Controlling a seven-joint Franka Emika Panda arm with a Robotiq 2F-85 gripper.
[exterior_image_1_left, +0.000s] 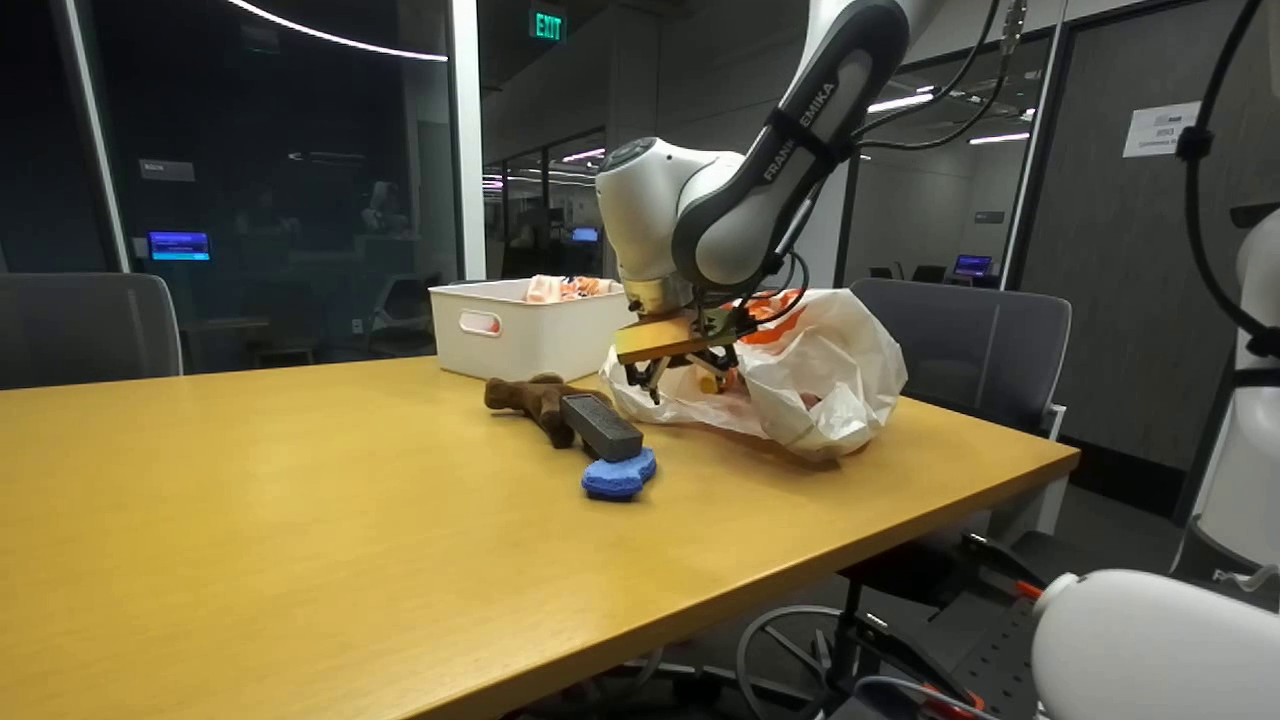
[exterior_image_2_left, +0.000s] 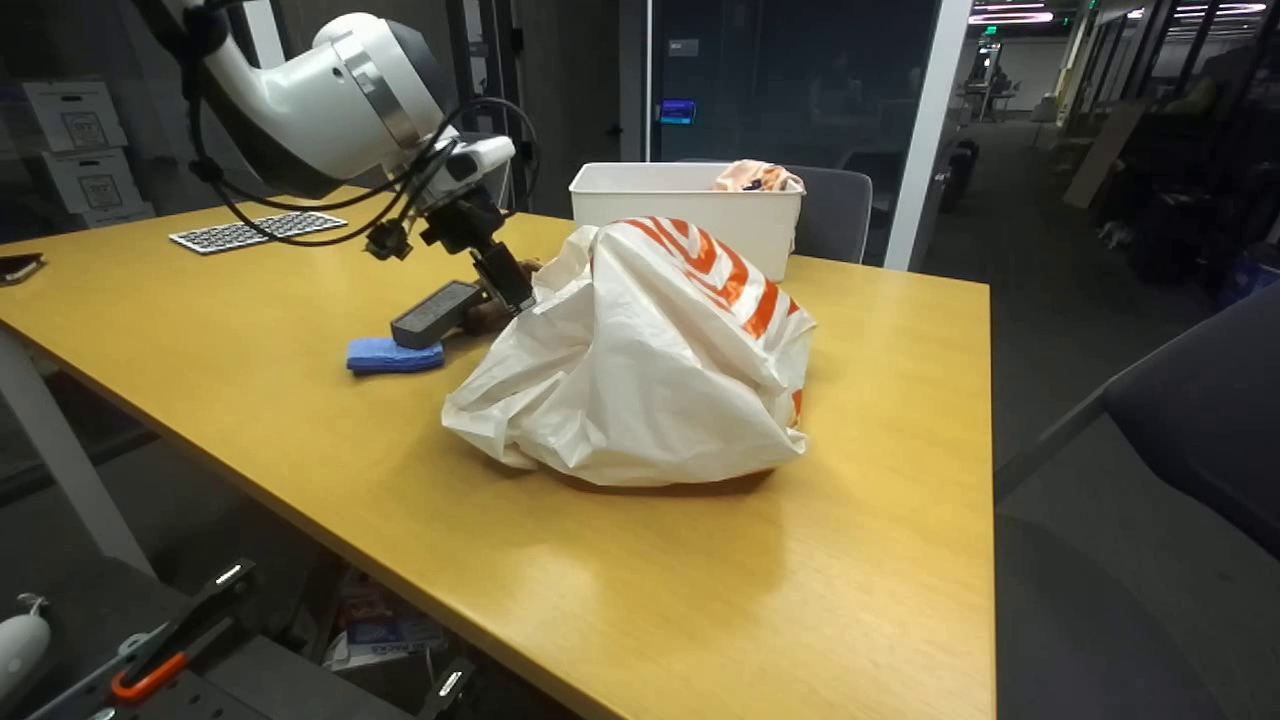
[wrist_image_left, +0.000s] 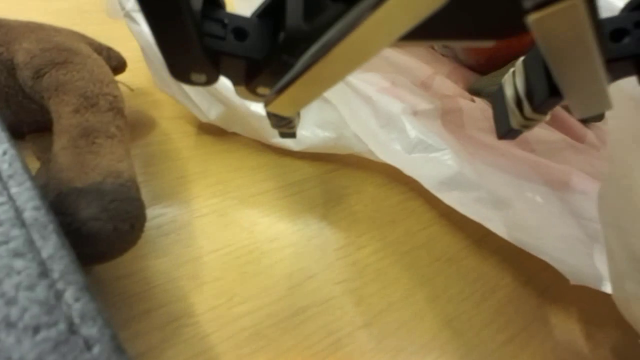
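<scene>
A white plastic bag (exterior_image_1_left: 828, 372) with orange print lies on the table, its mouth facing my gripper (exterior_image_1_left: 686, 382). In the wrist view the gripper is open at the bag's edge, its fingers spread apart and no object held between them. One finger (wrist_image_left: 285, 123) is over the near rim of the white bag (wrist_image_left: 420, 144); the other is farther inside the mouth. Something orange (exterior_image_1_left: 716, 382) shows inside the bag, mostly hidden. Outside it, a brown plush toy (exterior_image_1_left: 540, 400), a dark grey eraser block (exterior_image_1_left: 602, 427) and a blue sponge (exterior_image_1_left: 619, 475) lie close together.
Behind the bag stands a white bin (exterior_image_2_left: 690, 216) with cloth at its top. A black-and-white patterned board (exterior_image_2_left: 258, 230) rests at the table's far side. The table (exterior_image_1_left: 300, 516) is clear at the left and front in exterior view 1.
</scene>
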